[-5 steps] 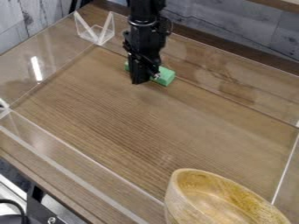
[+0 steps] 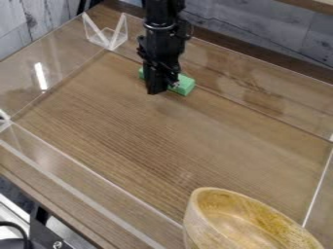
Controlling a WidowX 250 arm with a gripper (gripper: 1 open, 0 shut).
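The black gripper (image 2: 159, 78) reaches down from the top of the camera view to a small green object (image 2: 181, 85) on the wooden table (image 2: 143, 146). Its dark fingers stand at the green object's left side and partly cover it; whether they are open or shut on it cannot be made out.
A large pale yellow bowl (image 2: 235, 222) sits at the lower right edge. Clear plastic pieces stand at the table's left edge and far back left. A low wall runs along the back. Most of the middle and right of the table is bare.
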